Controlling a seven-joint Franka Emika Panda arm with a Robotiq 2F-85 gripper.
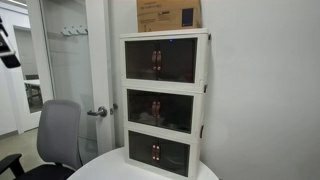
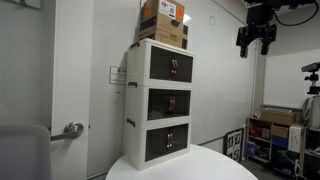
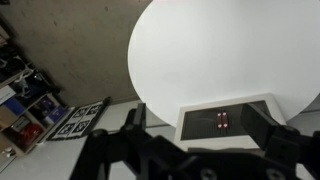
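A white three-tier cabinet with dark double doors stands on a round white table. Paired brownish-red handles sit at the middle of each tier, and all the doors look shut. In exterior view 2 my gripper hangs high at the upper right, well apart from the cabinet. The wrist view looks down on the table, with a dark cabinet door and its reddish handles beyond the gripper. The fingers are open and nothing shows between them.
Cardboard boxes rest on top of the cabinet. A grey chair and a door with a lever handle are to the left. Shelves stand at the far right. The visible tabletop is bare.
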